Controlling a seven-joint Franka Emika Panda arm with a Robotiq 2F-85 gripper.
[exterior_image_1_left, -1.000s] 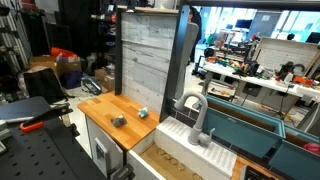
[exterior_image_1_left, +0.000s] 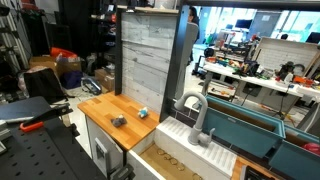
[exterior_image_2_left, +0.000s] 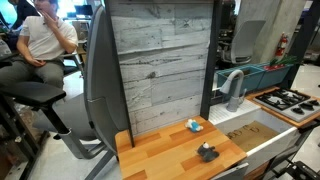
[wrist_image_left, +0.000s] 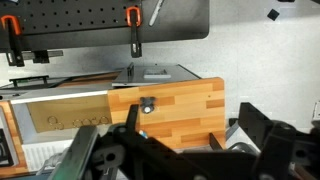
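Observation:
In the wrist view my gripper is open above the wooden countertop (wrist_image_left: 195, 98), with the black fingers (wrist_image_left: 105, 152) spread wide and clear of everything below. A small dark grey object (exterior_image_2_left: 207, 153) rests near the counter's front edge. Farther back lies a small blue-and-white object (exterior_image_2_left: 194, 125). From above, the dark grey object (wrist_image_left: 148, 104) shows close to the left fingertip, well below it. Neither exterior view shows the gripper.
A sink basin (exterior_image_1_left: 170, 165) with a grey faucet (exterior_image_1_left: 196, 110) adjoins the counter. Grey wooden panels (exterior_image_2_left: 165, 65) rise behind it. A black perforated table (exterior_image_1_left: 45, 150) stands in front. A stove (exterior_image_2_left: 287, 102) lies beyond the sink. Most of the countertop is clear.

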